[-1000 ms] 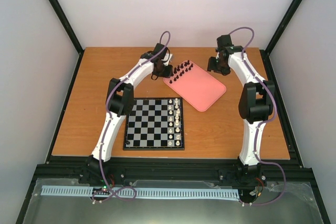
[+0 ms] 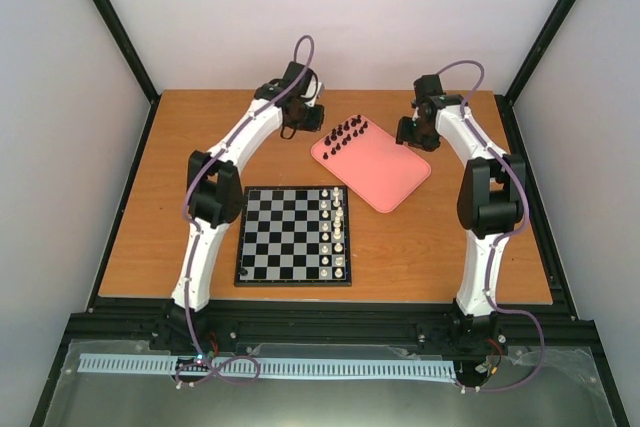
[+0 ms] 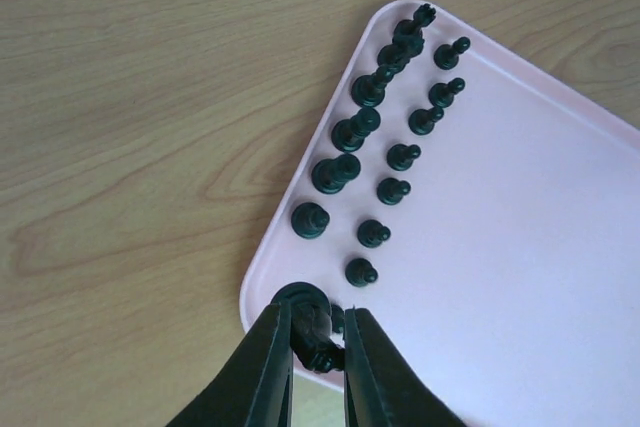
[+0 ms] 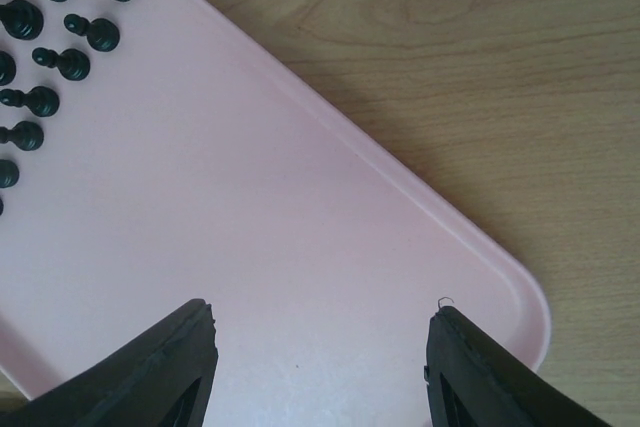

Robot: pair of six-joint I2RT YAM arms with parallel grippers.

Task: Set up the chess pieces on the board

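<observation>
The chessboard (image 2: 283,234) lies at the front left of the table; white pieces (image 2: 337,235) fill its two right-hand columns, and one dark piece (image 2: 243,271) stands at its near left corner. Black pieces (image 2: 346,131) stand in two rows in the pink tray (image 2: 385,169). Over the tray's left corner my left gripper is shut on a black piece (image 3: 300,295), which looks larger than the standing ones, so raised; its exact kind is hard to tell. Above the tray's right part, my right gripper is open and empty, its fingers wide apart.
The tray's raised rim (image 4: 370,152) runs between its pink floor and the wooden table (image 2: 450,247). Much of the tray's right half is bare. Clear table lies left and right of the board.
My left arm has moved back and slightly left, from the tray's left corner away from the board. The right gripper has barely shifted.
</observation>
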